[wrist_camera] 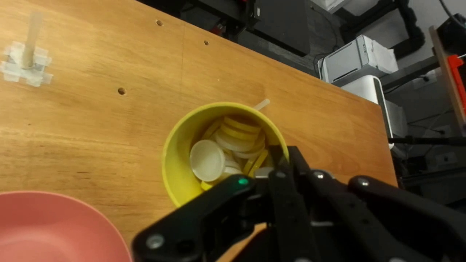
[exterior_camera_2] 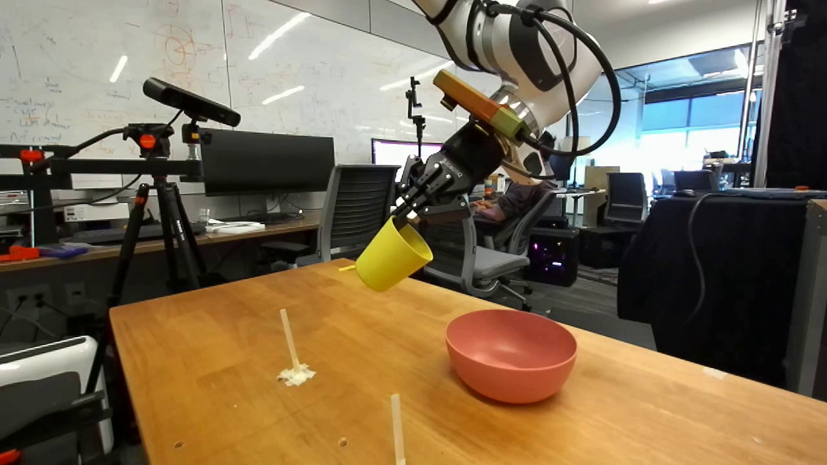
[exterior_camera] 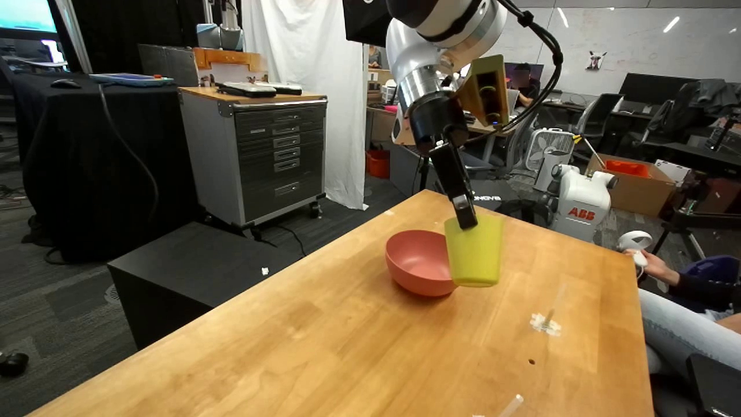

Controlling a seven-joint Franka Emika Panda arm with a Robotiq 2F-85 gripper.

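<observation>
A yellow cup [exterior_camera: 475, 251] hangs above the wooden table, pinched at its rim by my gripper, which is shut on the cup's wall. In exterior view 2 the cup [exterior_camera_2: 392, 254] is tilted, its mouth leaning to the upper right. Inside it, the wrist view shows several white and yellow round discs [wrist_camera: 207, 160]. Resting on the table, a pink bowl [exterior_camera_2: 512, 356] stands apart from the cup; only its rim and part of its inside show at the lower left of the wrist view. Its visible inside looks empty.
Thin upright sticks, one taped down [exterior_camera: 546, 324] and another [exterior_camera_2: 397, 429] near the front, rise from the table [exterior_camera_2: 209, 333]. The rest of the tabletop is largely clear. A person sits beyond the table's right edge in exterior view 1.
</observation>
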